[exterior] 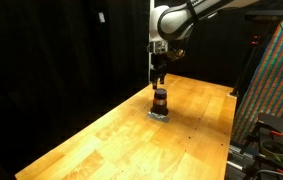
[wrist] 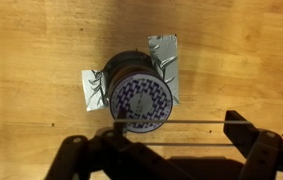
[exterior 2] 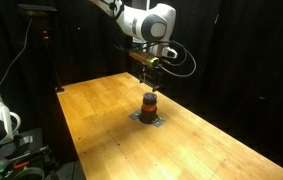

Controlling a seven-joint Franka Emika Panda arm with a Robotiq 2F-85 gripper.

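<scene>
A dark cylindrical object (exterior: pixel 159 102) with a brownish band stands upright on the wooden table, held down at its base by silver tape (wrist: pixel 164 55). From above, in the wrist view, its round top (wrist: pixel 142 102) shows a purple and white checkered pattern. My gripper is open, its dark fingers (wrist: pixel 84 153) wide apart, with a thin line or band running across between them. In exterior view 2 the gripper (exterior 2: pixel 151 88) hangs just above the object's top. Nothing is gripped.
The wooden table (exterior: pixel 91 145) is otherwise clear around the taped object. Black curtains hang behind it. At the right in exterior view 1, a dark stand with cables (exterior: pixel 271 145) sits beside the table.
</scene>
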